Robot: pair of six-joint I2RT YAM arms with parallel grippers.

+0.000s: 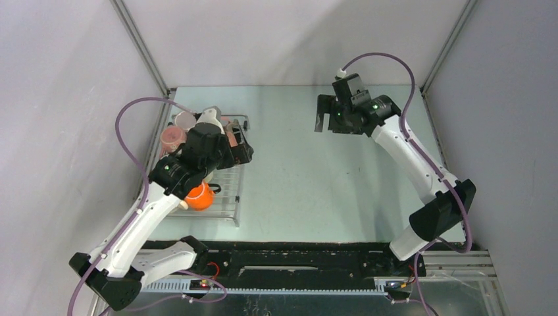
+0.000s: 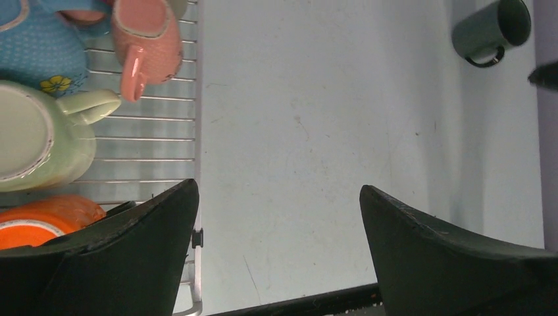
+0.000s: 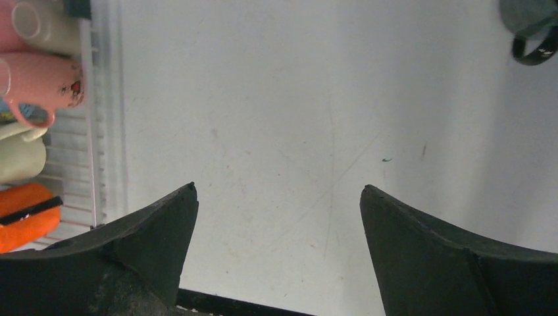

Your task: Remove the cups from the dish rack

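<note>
A wire dish rack (image 1: 227,210) at the left holds several cups: pink (image 2: 148,49), blue (image 2: 36,52), pale green (image 2: 39,131) and orange (image 2: 46,224), among others. My left gripper (image 1: 238,150) is over the rack, open and empty. Its fingertips (image 2: 164,210) show in the left wrist view, above the rack's right edge. My right gripper (image 1: 324,112) hangs open and empty over the back middle-right of the table. A dark green cup (image 2: 490,29) stands apart on the table at the right, hidden under the right arm in the top view.
The middle of the table (image 1: 296,178) is bare. Walls border it at the left, right and back. The front edge has a black strip with the arm bases.
</note>
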